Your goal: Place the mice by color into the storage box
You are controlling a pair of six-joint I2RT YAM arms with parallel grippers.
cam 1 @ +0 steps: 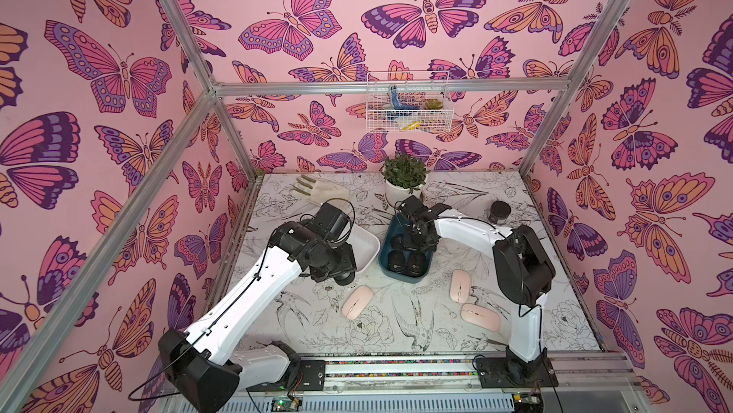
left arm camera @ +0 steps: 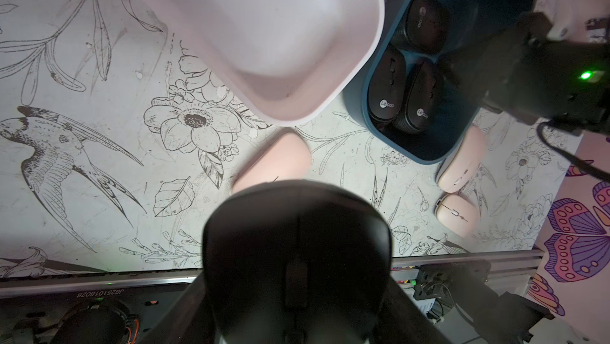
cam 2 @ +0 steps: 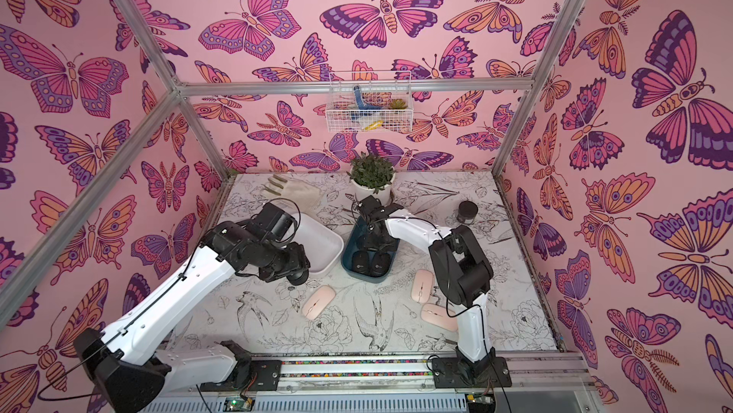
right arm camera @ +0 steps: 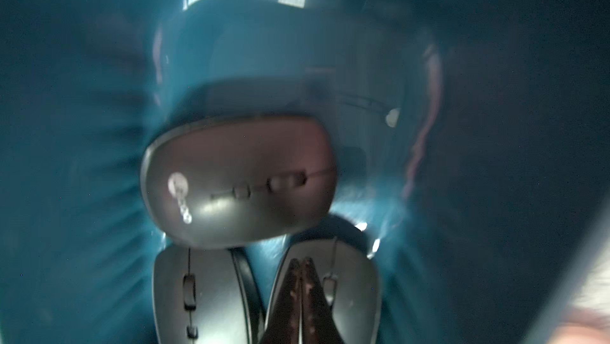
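A black mouse is gripped by my left gripper, near the front of the white box. The blue box holds three black mice; in the right wrist view one lies crosswise above two side by side, a left one and a right one. My right gripper reaches into this box, fingertips shut together over the right-hand mouse, with nothing visible between them. On the table are three pink mice: one left of centre and two at the right.
The white box looks empty where it shows. Behind the boxes stand a potted plant and a glove. A dark round jar sits at the back right. Bare table lies between the pink mice.
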